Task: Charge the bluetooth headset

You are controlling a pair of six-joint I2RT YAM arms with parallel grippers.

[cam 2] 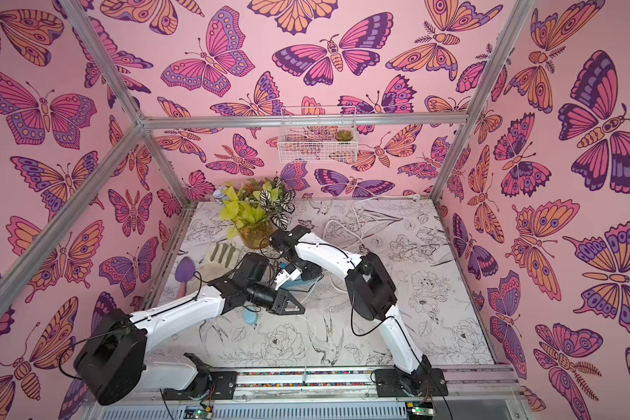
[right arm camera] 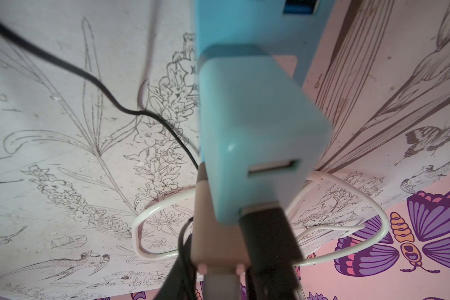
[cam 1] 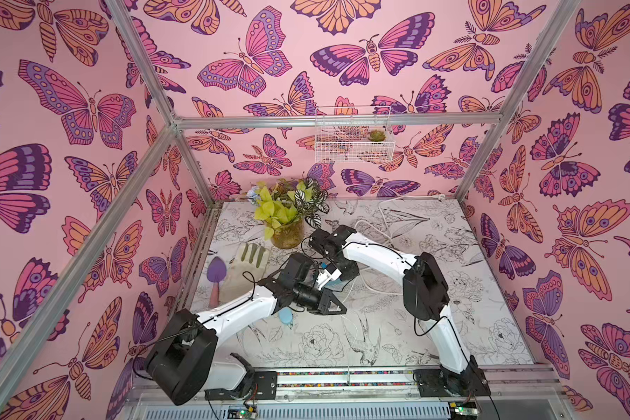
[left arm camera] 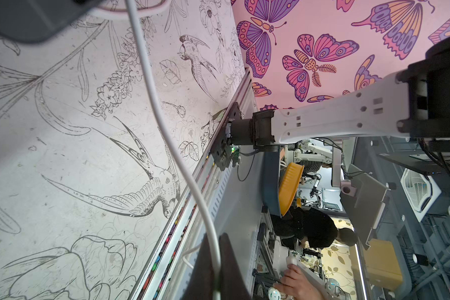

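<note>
A light-blue charger with a port fills the middle of the right wrist view, over a larger blue power strip; my right gripper is shut at its lower end, partly blurred, with a dark piece there. My left gripper is low, just in front of the right one, shut; a white cable crosses its wrist view. Whether it grips the cable is unclear. Small blue oval object lies beside the left arm. No headset is clearly identifiable.
A plant pot, a pale slotted object and a purple spade occupy the left and back. Loose cables lie at centre and back right. The table's right side is mostly clear.
</note>
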